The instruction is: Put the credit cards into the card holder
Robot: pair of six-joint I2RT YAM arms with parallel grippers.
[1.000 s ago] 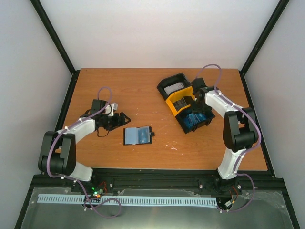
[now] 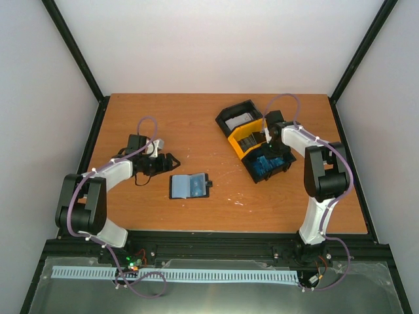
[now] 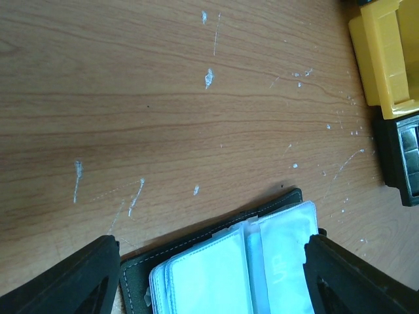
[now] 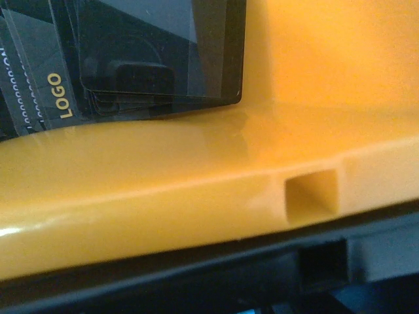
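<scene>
The card holder [image 2: 189,186], an open black wallet with clear sleeves [image 3: 281,255], lies at the front middle of the table. My left gripper [image 2: 171,163] hovers behind and left of it, fingers apart and empty in the left wrist view. My right gripper [image 2: 267,147] is over the bins at the right; its fingers are out of the right wrist view and unclear from above. That view shows dark cards [image 4: 157,46], one printed LOGO, in the yellow bin [image 4: 196,203]. Blue cards [image 2: 263,166] fill the front black bin [image 2: 280,169].
A rear black bin [image 2: 226,108] holds pale cards [image 2: 239,120]. The bins stand in a slanted row at the back right. The middle and left back of the table are clear wood.
My right arm has shifted slightly left over the bins since a second ago. The left arm has moved only very slightly; the holder and bins are where they were.
</scene>
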